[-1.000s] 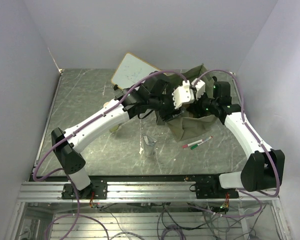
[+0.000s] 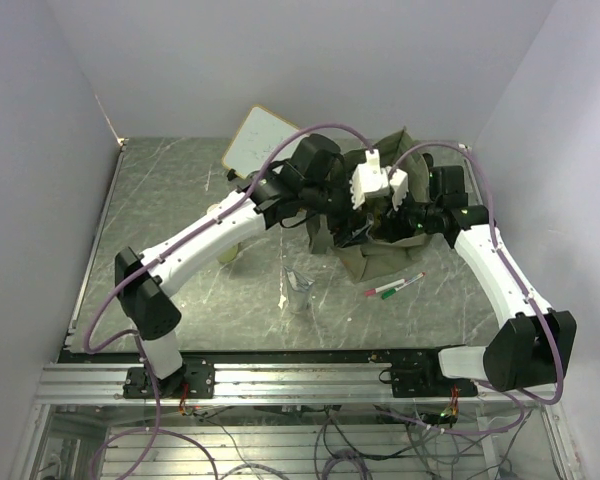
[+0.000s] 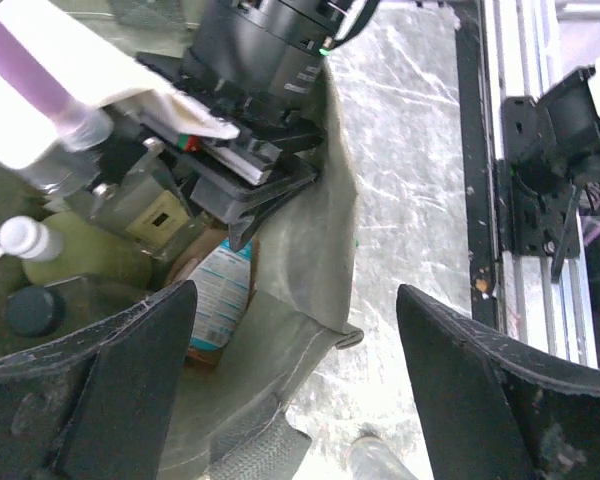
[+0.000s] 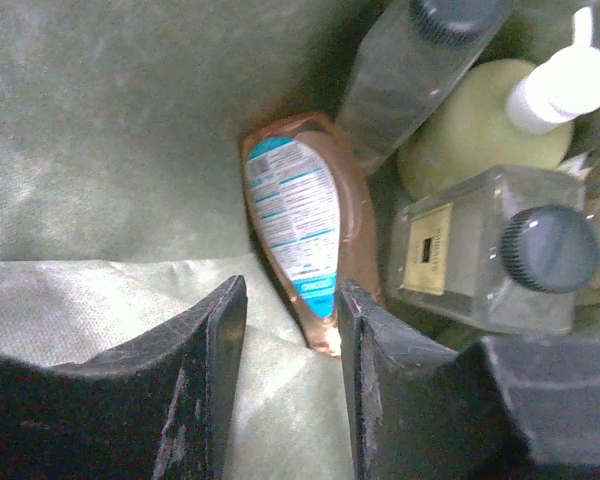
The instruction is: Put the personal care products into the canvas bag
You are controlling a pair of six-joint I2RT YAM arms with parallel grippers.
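Observation:
The canvas bag (image 2: pixel 370 262) holds several products: a brown pack with a blue label (image 4: pixel 290 210), clear square bottles (image 4: pixel 460 255) and a yellow-green bottle with white pump (image 4: pixel 430 150). My left gripper is open over the bag's near edge, nothing between its fingers. My right gripper is inside the bag, fingers part open and empty, just below the brown pack. In the left wrist view it hangs over the bottles.
A clear tumbler (image 2: pixel 299 295) and two markers (image 2: pixel 380 290) lie in front of the bag. A whiteboard (image 2: pixel 255 140) stands behind, and a pale green item (image 2: pixel 227 253) sits left, partly under my left arm.
Both arms have shifted slightly at the bag; my left gripper sits a little further right in the top view than a moment ago, and my right gripper has moved slightly toward the front.

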